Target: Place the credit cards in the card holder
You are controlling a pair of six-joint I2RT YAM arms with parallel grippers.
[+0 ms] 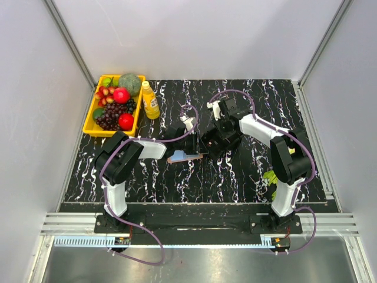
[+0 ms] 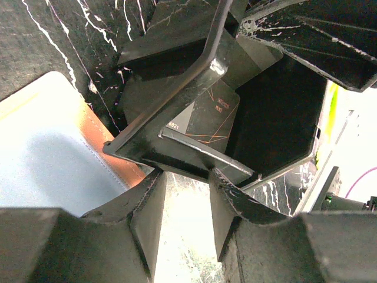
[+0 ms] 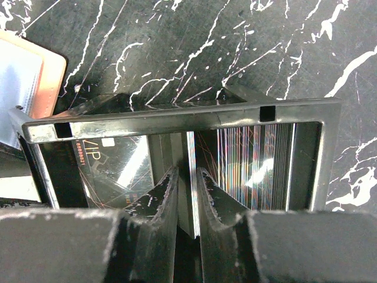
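The black card holder (image 1: pixel 217 141) sits mid-table; cards (image 3: pixel 118 171) lie inside its compartments. My left gripper has its fingertips at the holder's near rim (image 2: pixel 147 132); whether it grips that rim is unclear. My right gripper is over the holder's middle, fingertips close together at a thin pale upright edge, perhaps a card; its grip is unclear. A blue-and-orange flat stack (image 2: pixel 47 153) lies beside the holder, under the left arm in the top view.
A yellow fruit basket (image 1: pixel 97 127) and a yellow bottle (image 1: pixel 150 103) stand at the back left. Green bananas (image 1: pixel 271 177) lie at the right. The front middle table is clear.
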